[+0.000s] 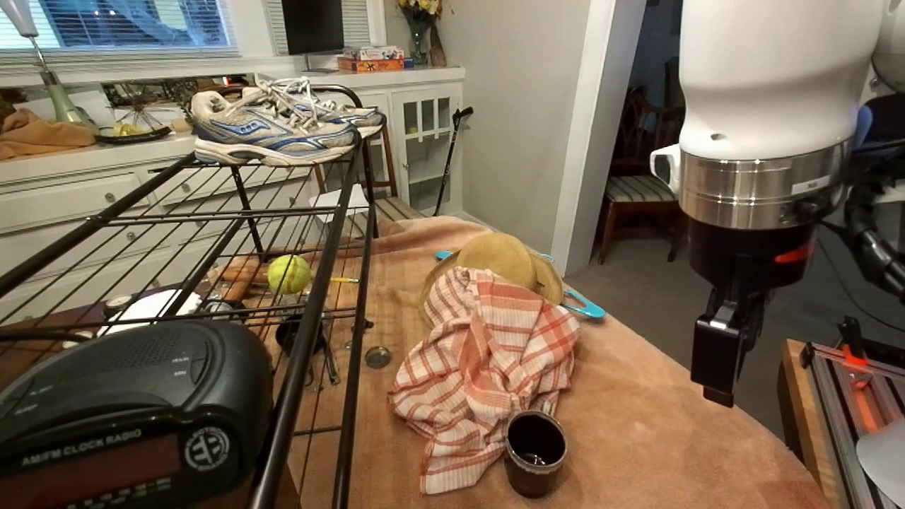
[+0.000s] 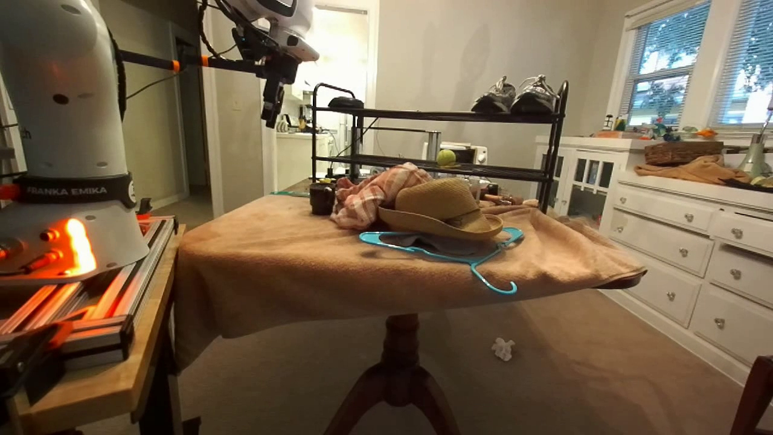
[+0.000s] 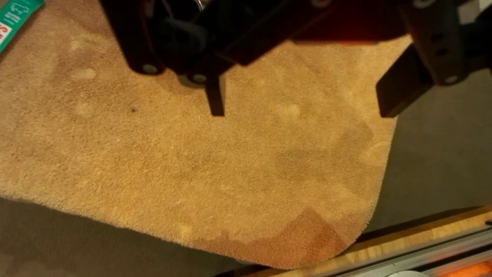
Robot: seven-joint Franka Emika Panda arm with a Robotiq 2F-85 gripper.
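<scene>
My gripper is open, its two fingertips wide apart over bare tan cloth with nothing between them. In the first exterior view the gripper (image 1: pixel 719 397) hangs in the air to the right of the table's items. A red-and-white checked cloth (image 1: pixel 496 356) lies crumpled against a straw hat (image 2: pixel 438 203). Beside the cloth stands a dark cup (image 1: pixel 534 458), upright, with something small and shiny inside. A turquoise hanger (image 2: pixel 496 272) sticks out from beneath the hat, with some dark fabric between them.
A black wire rack (image 1: pixel 339 254) carries running shoes (image 1: pixel 271 131), a clock radio (image 1: pixel 127 416) and a tennis ball (image 1: pixel 289 274). The tan tablecloth (image 3: pixel 184 152) is clear below my gripper. A green package (image 3: pixel 18 20) shows at the wrist view's corner.
</scene>
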